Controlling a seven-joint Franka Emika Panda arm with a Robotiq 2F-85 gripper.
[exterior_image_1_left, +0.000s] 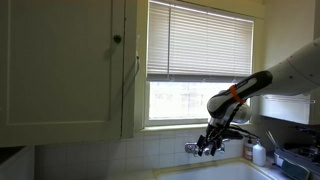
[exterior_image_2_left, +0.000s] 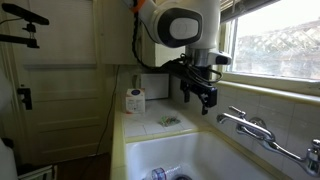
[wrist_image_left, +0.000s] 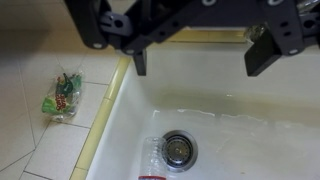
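My gripper hangs over the white sink, its two dark fingers wide apart and nothing between them. Below it, a clear plastic bottle with a red band lies in the basin beside the round drain. On the tiled counter left of the sink in the wrist view rests a crumpled clear bag with green and red in it. From the second exterior view, the gripper is well above the basin, and the bottle shows at the bottom edge.
A wall faucet juts over the sink from the window side. A white container stands on the far counter. Bottles and a dish rack stand at the right in the first exterior view.
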